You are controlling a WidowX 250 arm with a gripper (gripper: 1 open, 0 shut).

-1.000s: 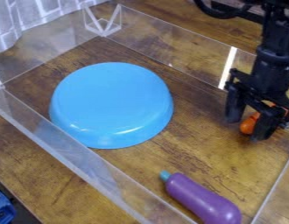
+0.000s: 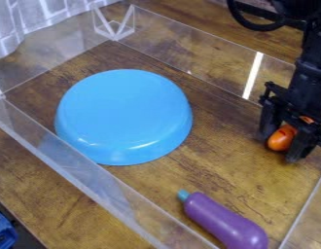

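At the right side of the camera view, my black gripper [image 2: 288, 124] is down low over an orange object [image 2: 280, 139], its dark fingers around it; whether they close on it is unclear, as the fingers hide much of it. A large light-blue round dish [image 2: 123, 112], looking upside down, lies at the left on the wooden surface. A purple eggplant-like object [image 2: 226, 222] with a teal tip lies at the bottom middle.
Clear plastic walls [image 2: 44, 165] border the wooden surface [image 2: 202, 175]. The middle of the floor between dish and gripper is bare. A small blue object [image 2: 1, 231] sits at the lower left corner, outside the wall.
My gripper has moved a little to the right over the orange object, which is now less covered by the fingers. The dish and purple object stay put.
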